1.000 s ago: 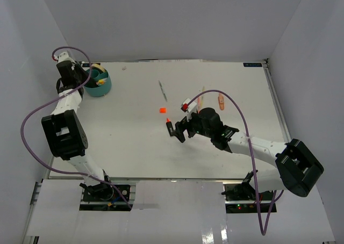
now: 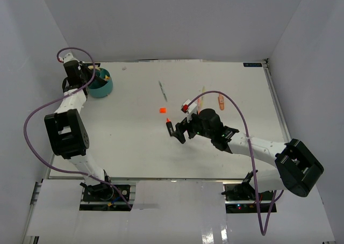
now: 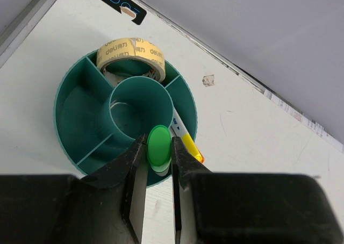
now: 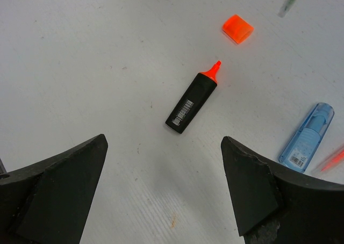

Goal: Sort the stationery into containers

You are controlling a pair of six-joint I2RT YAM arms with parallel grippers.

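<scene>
My left gripper is shut on a green-topped item, held over the teal organizer, which contains a tape roll and a yellow-white item. My right gripper is open above the table, near a black highlighter with an orange tip. An orange cap, a blue clear bottle-like item, a green pen and an orange pen lie around it. An orange item lies farther right.
The white table is clear in front and between the organizer and scattered items. Walls stand along the back and both sides, with the organizer close to the back left corner.
My left arm has shifted slightly to the right over the organizer since a second ago. The right arm is essentially still.
</scene>
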